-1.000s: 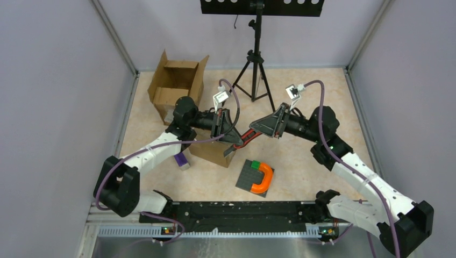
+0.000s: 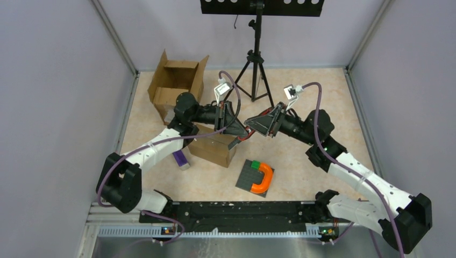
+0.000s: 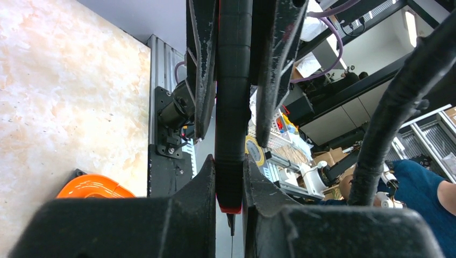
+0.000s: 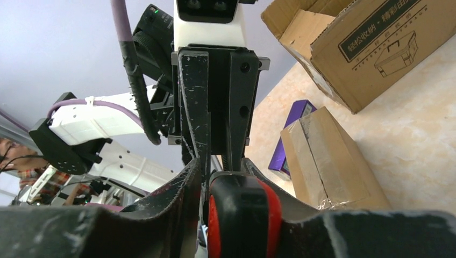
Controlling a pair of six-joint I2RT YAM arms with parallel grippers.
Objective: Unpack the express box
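Above the table, a red and black utility knife (image 2: 246,134) reaches across both grippers, its grey end pointing down-left. The left wrist view shows the knife's dark body (image 3: 232,129) pressed between the fingers of my left gripper, which is shut on it. The right gripper still surrounds the handle, but its fingers (image 3: 203,97) stand apart from it with narrow gaps, so it is open. Below the left arm sits a closed, taped cardboard box (image 4: 333,161), partly hidden from above.
An open, empty-looking carton (image 2: 176,80) stands at the back left. Beside the taped box is a purple box (image 2: 181,159). An orange curved piece (image 2: 264,180) lies on a grey pad (image 2: 244,180) in front. A black tripod stand (image 2: 255,59) rises at the back.
My left gripper has moved slightly up and right toward the right gripper, carrying the knife with it. The right arm has shifted only a little. The boxes have not moved.
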